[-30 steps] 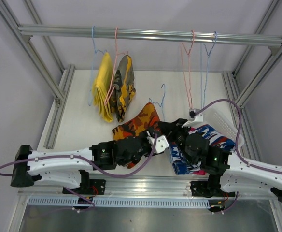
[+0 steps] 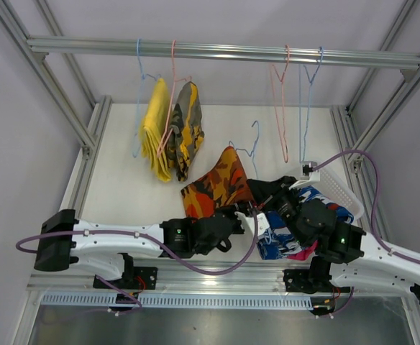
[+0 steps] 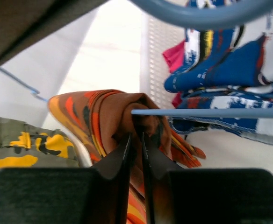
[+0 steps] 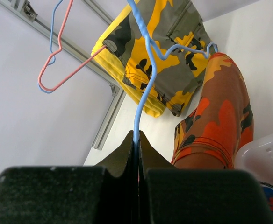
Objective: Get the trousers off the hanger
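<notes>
The orange camouflage trousers (image 2: 216, 185) hang on a blue hanger (image 2: 253, 147) at centre; in the right wrist view their leg (image 4: 220, 112) rises to the end of the hanger's shoulder. My right gripper is shut on the thin blue hanger wire, which runs up from between its fingers. My left gripper is at the trousers' brown, bunched fabric (image 3: 113, 112), just below the hanger bar; its fingertips are close together, and whether cloth is between them is unclear.
Yellow trousers (image 2: 154, 126) and grey-yellow camouflage trousers (image 2: 185, 129) hang on the rail (image 2: 224, 52) to the left, empty hangers to the right. A white basket (image 2: 339, 187) with blue printed clothes (image 2: 285, 237) stands at the right.
Both arms have moved rightward in the top view, and the orange trousers and their blue hanger have shifted right with them.
</notes>
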